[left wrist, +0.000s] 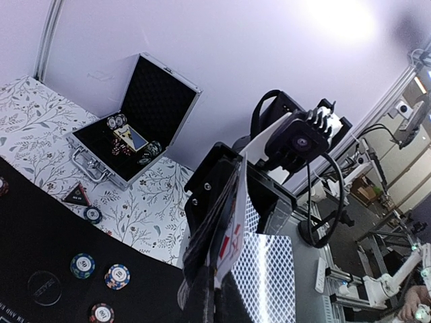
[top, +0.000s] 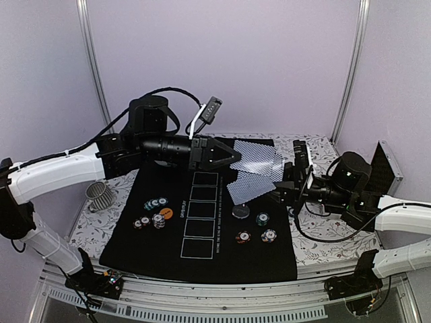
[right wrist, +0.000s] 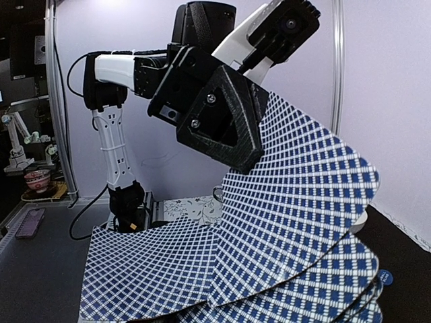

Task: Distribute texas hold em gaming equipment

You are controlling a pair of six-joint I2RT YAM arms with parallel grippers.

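Note:
Blue-and-white checked playing cards (top: 256,158) are held up in a spread between the two arms, above the black mat (top: 148,249). My right gripper (top: 281,188) is shut on the cards at their right side; the cards hide its own fingertips in the right wrist view. The left gripper (top: 236,158) meets the cards' left edge, its fingers shut. In the left wrist view the cards (left wrist: 232,235), seen nearly edge-on with red marks on one face, run down between its fingertips. In the right wrist view one left finger (right wrist: 246,151) overlaps the right-hand fanned group of cards (right wrist: 296,195).
Poker chips (top: 158,219) lie on the mat's left, others (top: 269,235) on its right near a dark disc (top: 240,211). An open case (left wrist: 124,151) holding chips and a card box stands beyond the mat. A striped cup (top: 100,195) stands at left.

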